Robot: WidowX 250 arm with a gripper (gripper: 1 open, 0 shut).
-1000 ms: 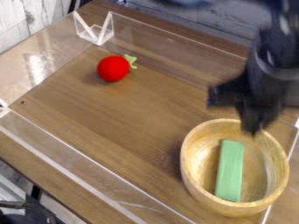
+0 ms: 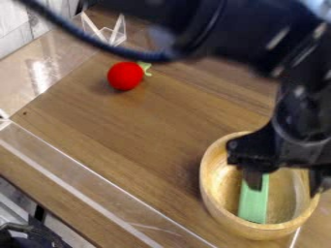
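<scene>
A wooden bowl (image 2: 226, 203) sits at the lower right of the table, with a light green oblong block (image 2: 253, 203) lying inside it. My black gripper (image 2: 277, 170) is low over the bowl, its fingers open at the top of the block; whether they touch it is unclear, and the far side of the bowl is hidden behind it.
A red tomato-like object (image 2: 126, 77) with a green stem lies at the upper left. The wooden table (image 2: 116, 136) is clear between it and the bowl. A clear plastic edge runs along the left.
My gripper has come down from the upper right to over the bowl. The bowl, block and red object have not moved.
</scene>
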